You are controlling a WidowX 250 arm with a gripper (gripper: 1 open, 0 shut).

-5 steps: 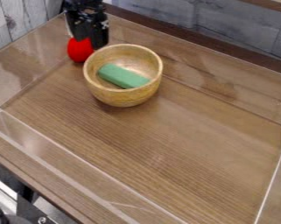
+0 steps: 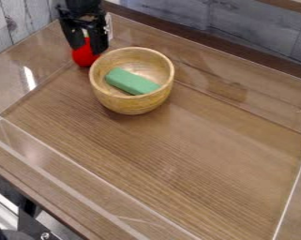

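My gripper (image 2: 82, 36) is at the top left, dark, lowered over a red object (image 2: 83, 55). It is open; whether its fingers touch the red object is hard to tell. The red object sits just left of a wooden bowl (image 2: 132, 99). A green block (image 2: 131, 82) lies inside the bowl.
The wooden table (image 2: 190, 169) is clear to the right of and below the bowl. Its left edge shows at the lower left, with dark cables or floor beyond it.
Over the last second my gripper has shifted slightly around the red object and now stands lower over it. The bowl and green block look unmoved.
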